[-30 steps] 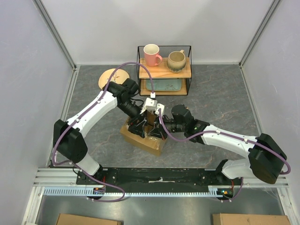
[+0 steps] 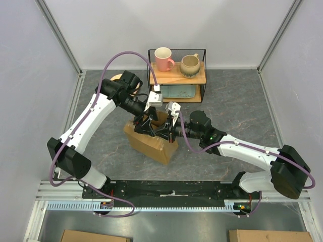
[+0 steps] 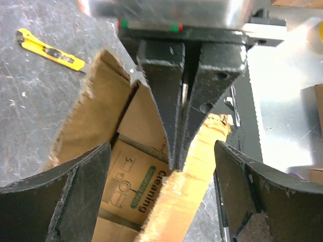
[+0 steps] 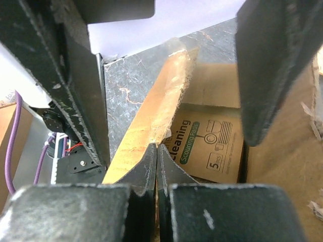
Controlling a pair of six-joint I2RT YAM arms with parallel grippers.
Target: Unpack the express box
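Note:
The cardboard box (image 2: 154,151) stands in the middle of the table with flaps raised and both grippers over its top. Inside lies a printed carton reading "Cleaning", with scouring pad printed on it, also in the right wrist view (image 4: 207,146). My left gripper is open above the box, its fingers spread either side of the opening and my right gripper between them. My right gripper is shut at the taped edge of the box; whether any thin cardboard or tape is between its tips is hard to tell.
A rack (image 2: 176,74) with two mugs stands at the back. A yellow box cutter (image 3: 50,50) lies on the table beside the box. The table is clear at the right rear. More cardboard boxes (image 2: 267,236) sit beyond the front edge.
The left arm has moved up and toward the back, and the box has shifted slightly left. The right arm has moved slightly right.

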